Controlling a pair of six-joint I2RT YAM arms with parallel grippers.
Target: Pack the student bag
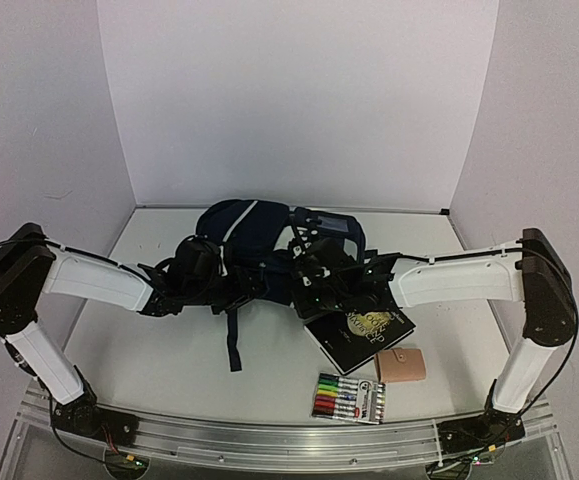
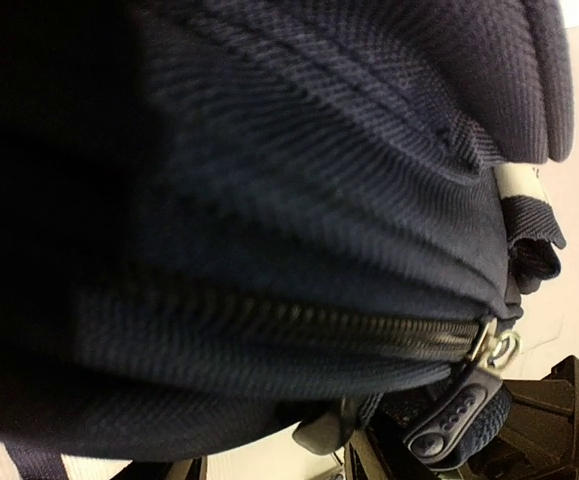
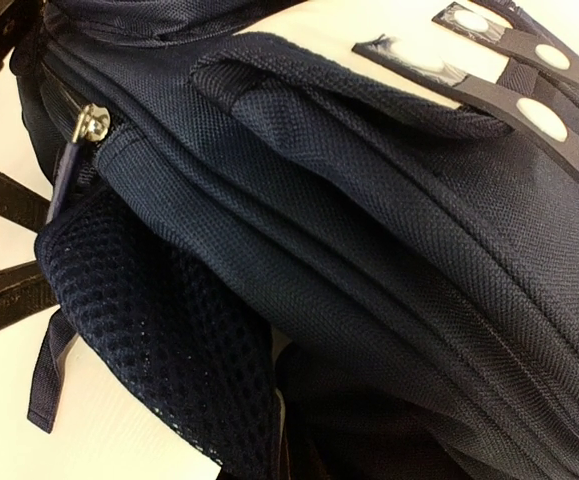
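Note:
The dark navy backpack (image 1: 254, 222) lies on its side across the back of the table. My left gripper (image 1: 249, 285) is at its front side; the left wrist view shows a zipper (image 2: 369, 330) running to a metal slider with a rubber pull (image 2: 456, 415). Only slivers of that gripper's fingers (image 2: 367, 462) show at the lower edge, by a small dark tab (image 2: 321, 432). My right gripper (image 1: 301, 298) is by the bag's right front; its fingers are hidden below the mesh pocket (image 3: 159, 300). A black book (image 1: 354, 340), a pen set (image 1: 349, 398) and a pink wallet (image 1: 400, 364) lie on the table.
A loose strap (image 1: 233, 340) hangs from the bag onto the table. The two grippers are close together in front of the bag. Bare table (image 1: 149, 365) lies at the front left.

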